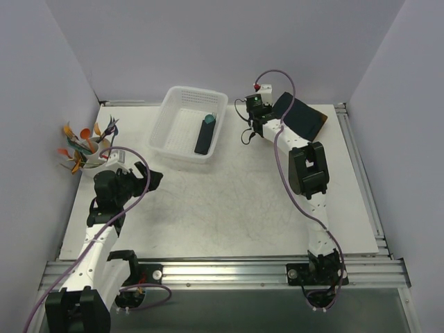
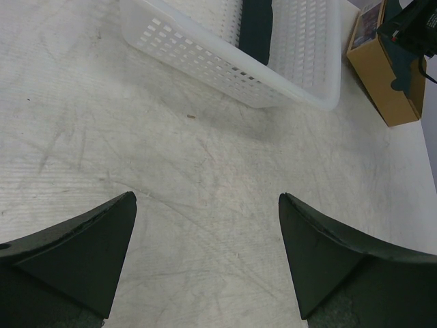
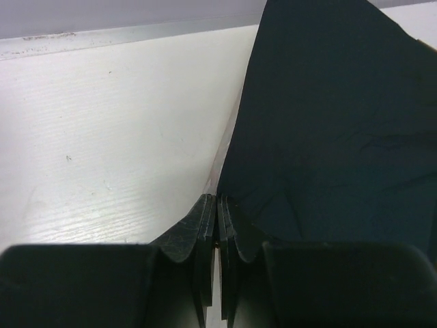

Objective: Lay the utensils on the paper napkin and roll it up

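Dark napkins (image 1: 300, 117) lie on a cardboard box (image 2: 384, 85) at the back right. My right gripper is shut at the left edge of the top napkin (image 3: 334, 109), its fingertips touching that edge. Whether a thin layer of cloth is pinched there is hidden. The utensils (image 1: 90, 143), several in mixed colours, stand in white holders at the far left. My left gripper stands open above the bare table, with nothing between its fingers. In the white basket (image 1: 173, 146) lies a dark rolled napkin (image 1: 204, 138) with utensil ends showing at its top.
The middle and front of the white table (image 1: 225, 208) are clear. The basket stands at the back, left of centre, between the two arms. Grey walls close off the back and both sides.
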